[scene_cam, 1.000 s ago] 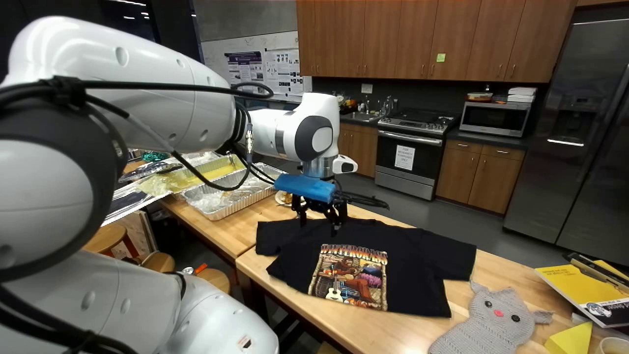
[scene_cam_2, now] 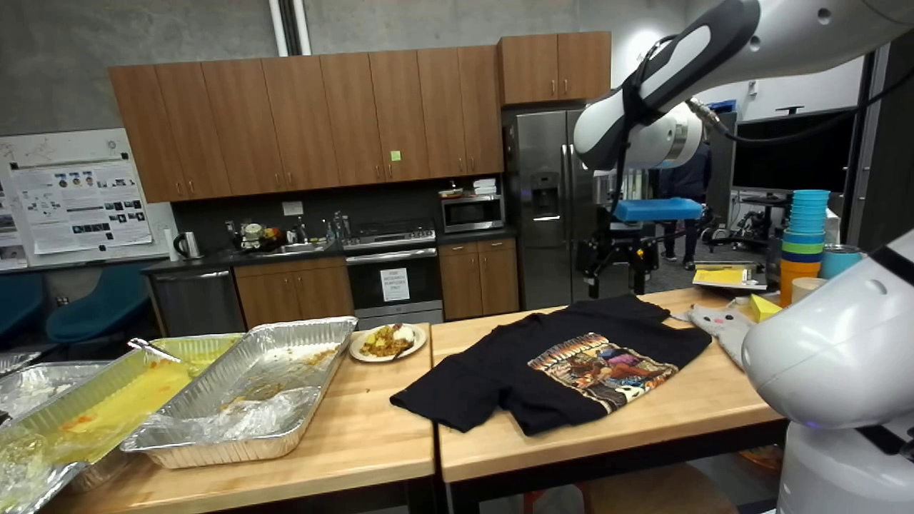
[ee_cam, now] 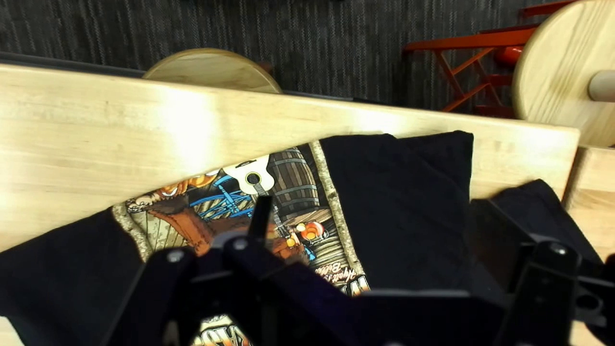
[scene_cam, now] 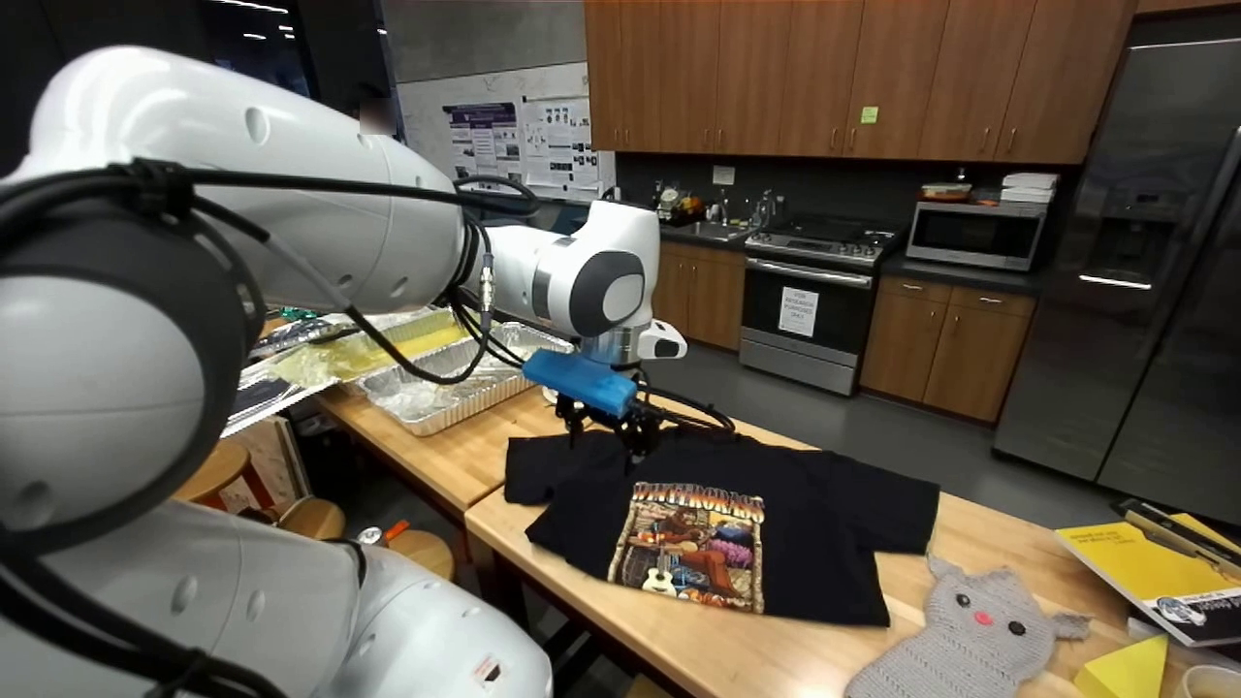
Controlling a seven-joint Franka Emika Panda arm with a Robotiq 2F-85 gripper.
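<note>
A black T-shirt (scene_cam: 832, 512) with a colourful printed picture (scene_cam: 689, 547) lies spread on the wooden table, its left sleeve close to the seam between two tabletops. My gripper (scene_cam: 605, 440) points down over the shirt's far left part. In the second exterior view the gripper (scene_cam_2: 615, 287) appears just above the shirt's (scene_cam_2: 480, 370) far edge. From the wrist, the two dark fingers stand wide apart, open, with the shirt (ee_cam: 403, 202) below and nothing held between them. The lower part of the print is partly hidden behind the gripper there.
Left of the shirt are foil trays (scene_cam_2: 287, 428) and a plate of food (scene_cam_2: 388, 343). A grey knitted toy (scene_cam: 971, 634), a yellow book (scene_cam: 1146, 570) and stacked cups (scene_cam_2: 805, 244) occupy the other end. Bare table (ee_cam: 75, 132) runs along the near edge, with stools (ee_cam: 213, 69) beyond it.
In the first exterior view, my gripper has shifted left and slightly down, and the arm's wrist has lowered. The shirt lies as before.
</note>
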